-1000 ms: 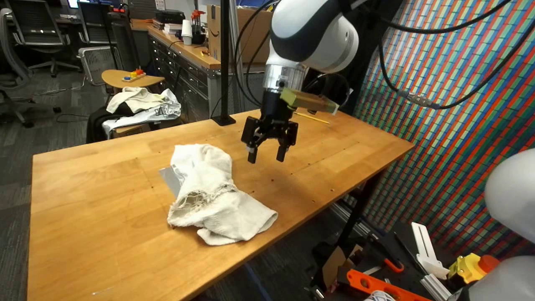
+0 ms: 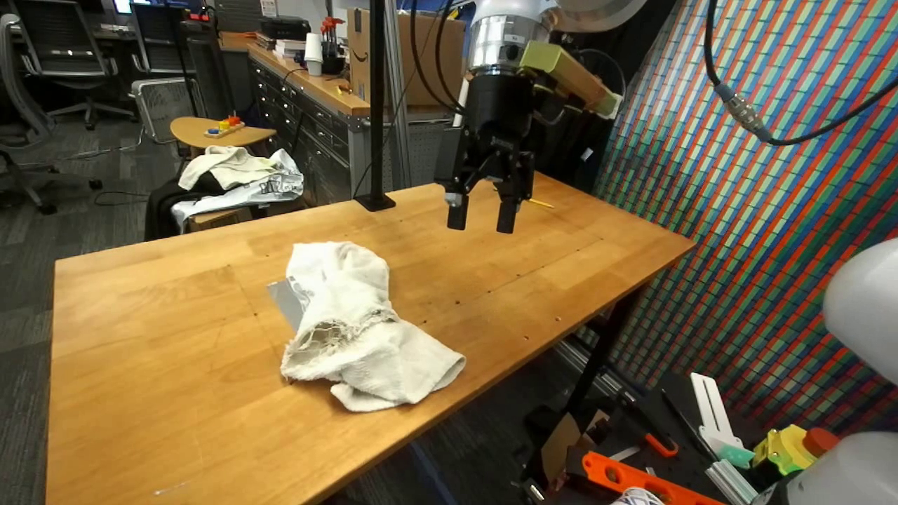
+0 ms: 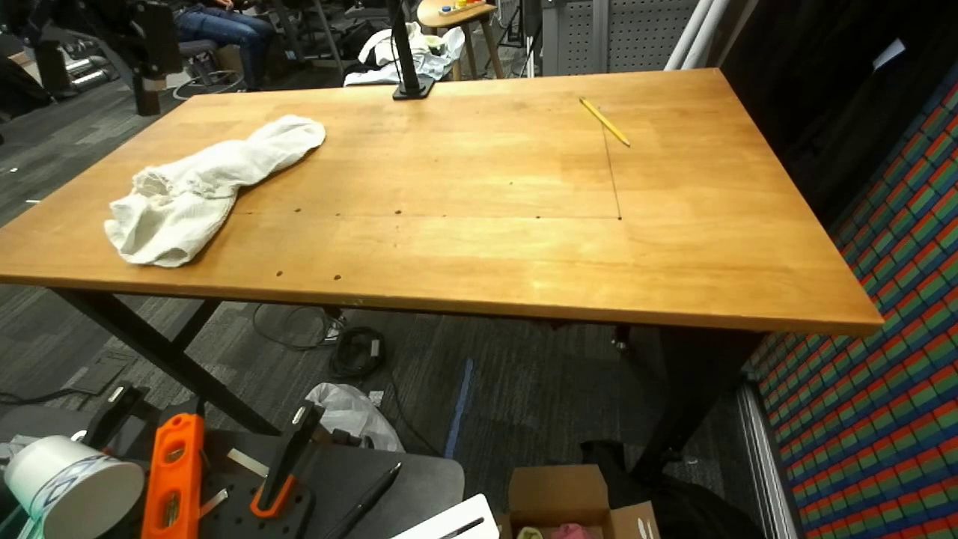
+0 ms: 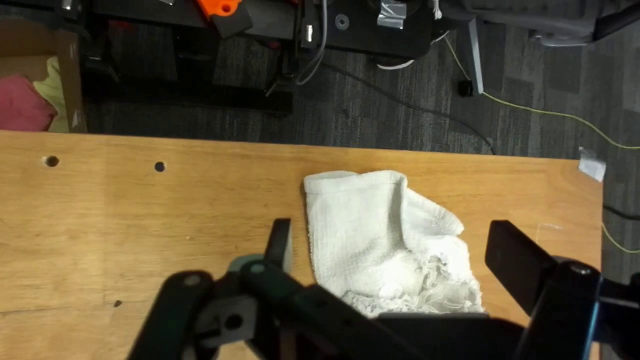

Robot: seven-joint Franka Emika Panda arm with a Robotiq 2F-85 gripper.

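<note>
A crumpled white cloth [image 2: 370, 337] with a frayed patch lies on the wooden table [image 2: 168, 379]. From under its far left side pokes a flat grey object [image 2: 286, 301], mostly hidden. My gripper [image 2: 481, 220] hangs in the air above the table, apart from the cloth, fingers wide open and empty. In exterior view 2 the cloth [image 3: 197, 193] occupies the left part of the table, with the gripper [image 3: 102, 90] at the top left. The wrist view has part of the cloth [image 4: 372, 234] showing between the spread fingers, below them; its lower portion is hidden by the gripper.
A yellow pencil [image 3: 605, 122] lies at the table's far right. A black post [image 2: 376, 168] rises from the back edge. Most of the tabletop right of the cloth is bare. Tools, including an orange level [image 3: 172, 476], sit on a separate dark surface at the front.
My gripper has risen and shifted slightly right in exterior view 1, staying open. The cloth and the grey object have not moved.
</note>
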